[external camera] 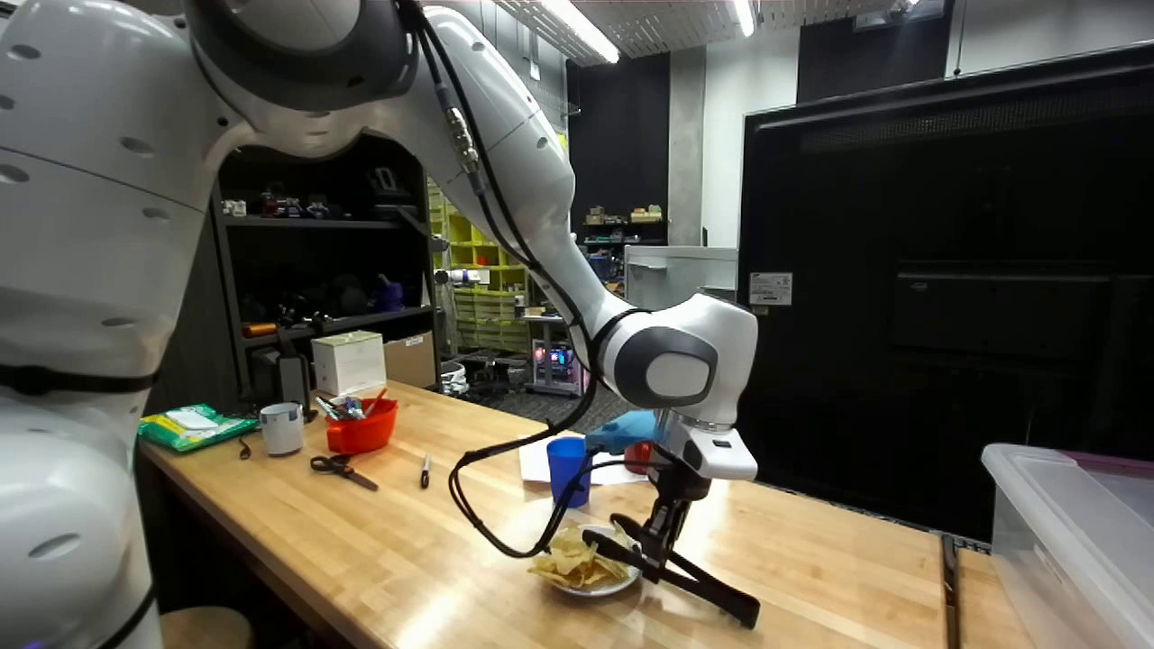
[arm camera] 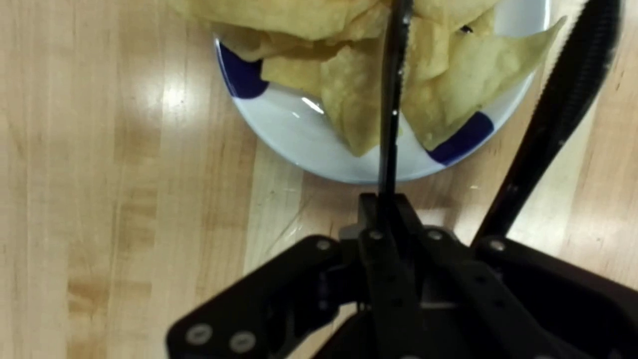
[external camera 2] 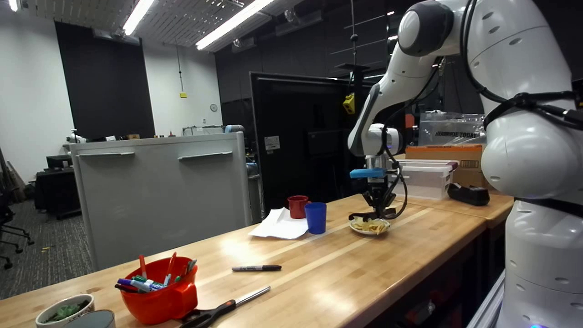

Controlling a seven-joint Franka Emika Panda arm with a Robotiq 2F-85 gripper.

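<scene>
My gripper [external camera: 656, 534] is shut on black tongs [external camera: 714, 593], close above the table at the edge of a plate. In the wrist view one long arm of the tongs [arm camera: 392, 101] crosses over the plate. The other dark arm angles away along the right, past the rim. Yellow chips [arm camera: 353, 89] are heaped on the white plate [arm camera: 287, 134], which has dark blue patches on its rim. The second exterior view shows the same chips [external camera 2: 370, 225] under the tongs' end. Whether the tongs touch any chip, I cannot tell.
A blue cup [external camera 2: 315, 217] and a red mug [external camera 2: 298, 207] stand near white paper [external camera 2: 279, 224]. A marker [external camera 2: 257, 268], scissors [external camera 2: 221, 309] and a red pen container [external camera 2: 164, 289] lie farther along. A clear plastic bin [external camera: 1066, 530] stands at the right.
</scene>
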